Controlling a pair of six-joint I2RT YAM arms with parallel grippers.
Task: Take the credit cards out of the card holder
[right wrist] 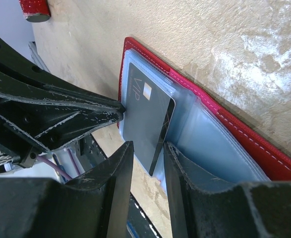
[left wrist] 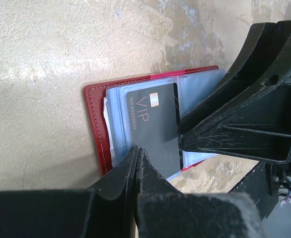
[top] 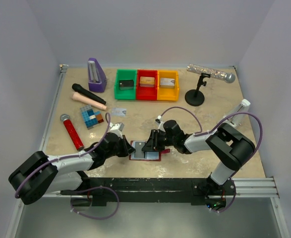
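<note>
The card holder (top: 159,157) lies spread at the front middle of the table, red covers around clear bluish sleeves. On its left half is a dark grey VIP card (left wrist: 152,123), whose right edge stands out past the sleeve in the left wrist view. My left gripper is shut at the holder's left side, its tips over the sleeve's lower edge, nothing visible between them. My right gripper is open, its fingertips astride the card's exposed edge in the right wrist view. I cannot tell whether either finger touches the card.
A green box (top: 117,89), a red box (top: 146,96) and a yellow box (top: 167,97) stand at the back, each with items inside. A clear card (top: 119,111) lies left of centre. Microphones and blocks (top: 89,118) occupy the left.
</note>
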